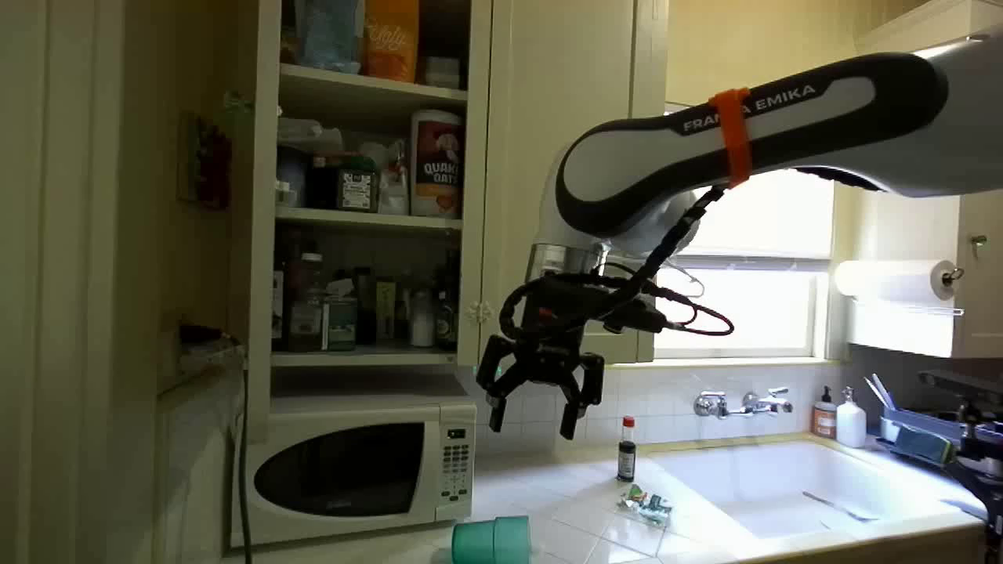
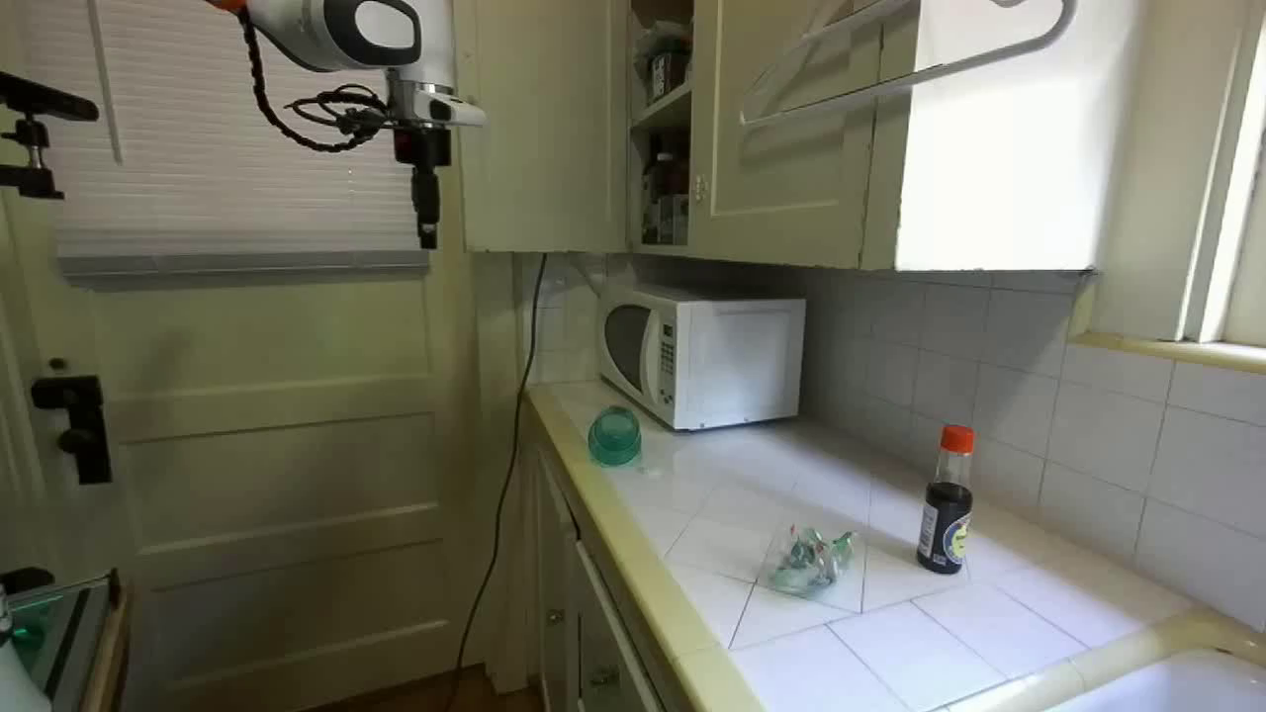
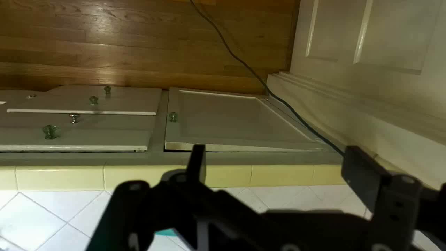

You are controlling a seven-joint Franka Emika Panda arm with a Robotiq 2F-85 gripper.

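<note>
High above the counter, in front of the cabinets, my gripper [image 1: 534, 428] hangs open and pointing down, its fingers wide apart and empty. A green cup [image 1: 491, 541] lies on its side on the tiles near the microwave; exterior view 2 shows the same green cup [image 2: 613, 437] close to the counter's front edge. A crumpled clear bag with green print [image 2: 812, 562] rests farther along the counter. Behind it a dark sauce bottle with a red cap [image 2: 946, 504] stands upright. In the wrist view only a sliver of green [image 3: 166, 232] shows behind the gripper's body.
A white microwave [image 1: 353, 470] sits below an open cabinet with full shelves [image 1: 371, 221]. The sink [image 1: 799, 484] is at the right. A dark cord [image 2: 504, 475] hangs down past the counter's end. Tiles between cup and bag are clear.
</note>
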